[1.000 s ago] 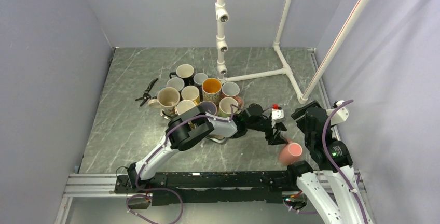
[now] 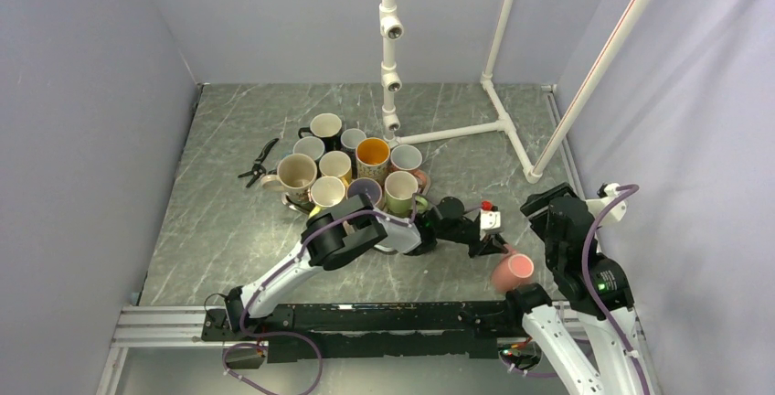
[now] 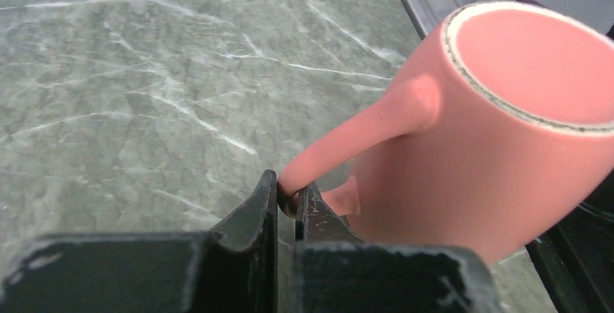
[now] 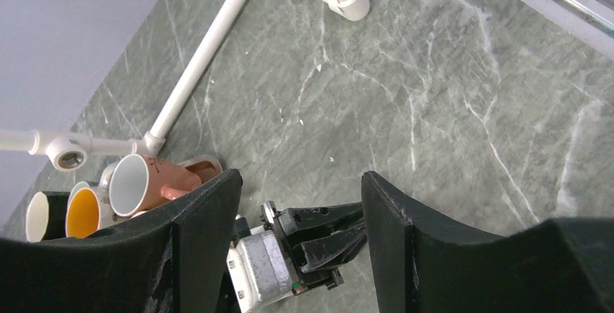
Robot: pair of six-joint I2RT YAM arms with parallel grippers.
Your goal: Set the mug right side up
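Note:
A pink mug point(image 2: 513, 272) is held tilted in the air by my left gripper near the front right edge of the table, its base upward in the left wrist view point(image 3: 492, 182). My left gripper is at the bend of the mug's handle point(image 3: 362, 132), its fingertips nearly together on the pink loop; how firmly they grip is hard to tell. My right gripper hangs to the right, above and behind the mug, open with nothing between its fingers; my left gripper's housing shows below it in the right wrist view.
Several mugs point(image 2: 373, 155) crowd the middle back, behind my left arm. Pliers point(image 2: 259, 166) lie at the left. A white pipe frame point(image 2: 448, 134) stands at the back and right. The left part of the table is mostly clear.
My right arm has shifted slightly to the right and toward the front. The left gripper and the pink mug have moved very little.

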